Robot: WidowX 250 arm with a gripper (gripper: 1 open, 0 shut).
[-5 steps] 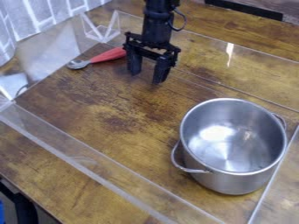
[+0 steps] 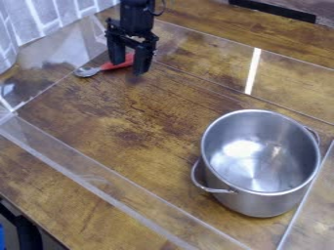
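Observation:
My black gripper (image 2: 131, 52) is at the top of the view, left of centre, its fingers pointing down and apart over a red-handled utensil (image 2: 119, 63) with a metal head, which lies at the upper left. Whether the fingers touch the handle is unclear. A large steel pot (image 2: 257, 161) stands at the lower right.
Clear low walls edge the wooden work surface (image 2: 137, 132). A light strip (image 2: 253, 71) crosses it at the upper right. The middle of the surface is bare.
My gripper has moved left, from beside the red-handled utensil to over it. The pot and the utensil look unmoved.

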